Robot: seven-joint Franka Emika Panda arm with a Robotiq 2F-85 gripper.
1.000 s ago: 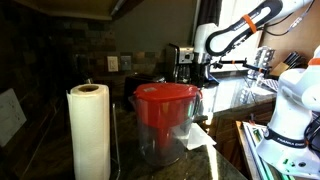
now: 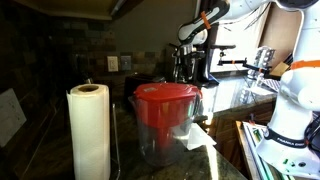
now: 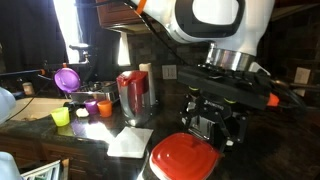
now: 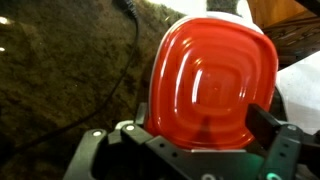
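A red lid (image 2: 166, 92) covers the tall clear container (image 2: 165, 138) on the dark counter. From above, in the wrist view, the lid (image 4: 212, 85) fills the middle and upper right. My gripper is open, with one dark finger (image 4: 84, 152) at lower left and the other at lower right. The lid shows in the gap, and I see nothing held. In exterior view 2 the gripper (image 3: 214, 135) hangs over the lid's far right side, and whether it touches the lid cannot be told.
A paper towel roll (image 2: 90, 132) stands left of the container. White paper (image 3: 130, 142) lies on the counter, with a red-topped appliance (image 3: 133, 92) behind it. Cups, including a yellow-green one (image 3: 61, 118), stand farther left. A dark cable (image 4: 105, 92) runs beside the lid.
In exterior view 1 my arm's wrist has shifted a little to the left and changed its tilt. The container, its lid and the paper roll have stayed put.
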